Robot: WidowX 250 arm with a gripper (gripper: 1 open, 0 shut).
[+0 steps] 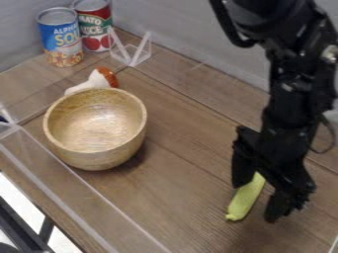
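My black gripper (260,180) hangs low over the right part of the wooden table, open, its fingers either side of the upper part of a pale yellow-green elongated object (240,206). The object lies on the table, its far end partly hidden behind the fingers; whether they touch it I cannot tell.
A wooden bowl (94,134) sits at the left. Behind it lie a small red-and-white object (97,82) and two cans, an Alpha soup can (61,38) and a red can (95,25), by the back wall. The middle of the table is clear.
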